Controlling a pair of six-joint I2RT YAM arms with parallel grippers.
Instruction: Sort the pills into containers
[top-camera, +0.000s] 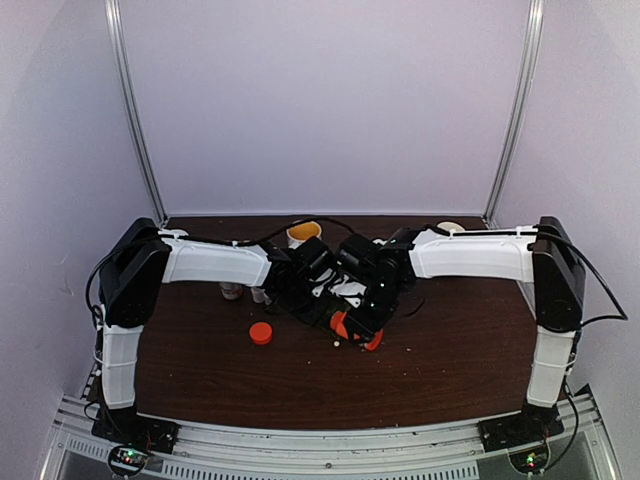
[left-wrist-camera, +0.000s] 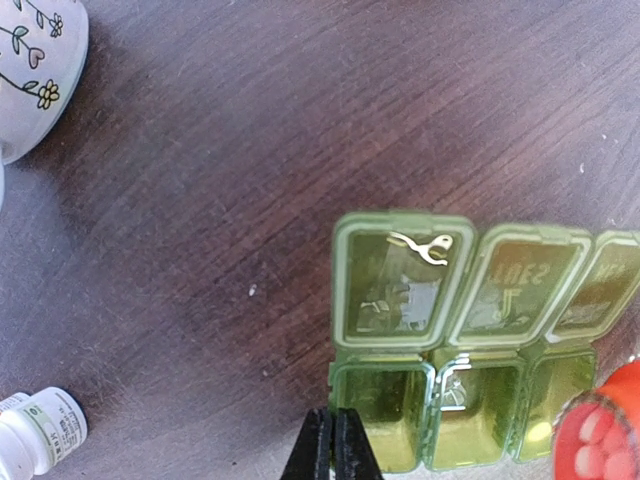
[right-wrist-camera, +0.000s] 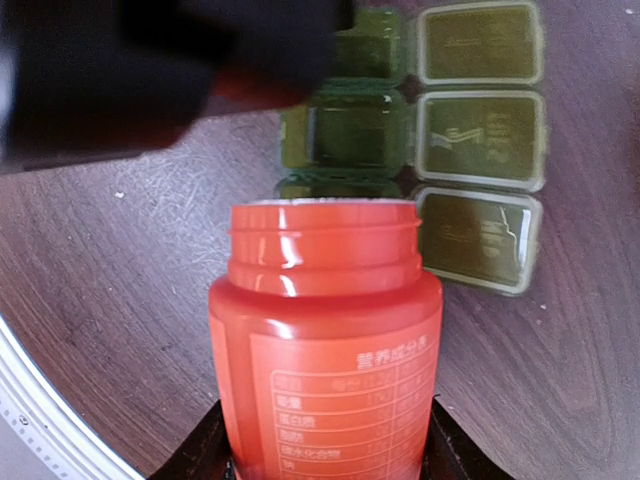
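Observation:
My right gripper is shut on a red bottle, uncapped and tilted, its mouth toward the green pill organizer. In the left wrist view the red bottle shows pink-red pills inside its mouth, close to the organizer's right side. The organizer lies with its visible lids swung back. A yellow pill sits in the third compartment from the left in that view. My left gripper is shut at the organizer's left corner, with nothing visible between its fingertips. From above, the arms hide most of the organizer.
A red cap lies on the table left of the grippers, and a small pale pill lies near the bottle. White bottles and a flowered cup stand to the left. The front table area is mostly clear.

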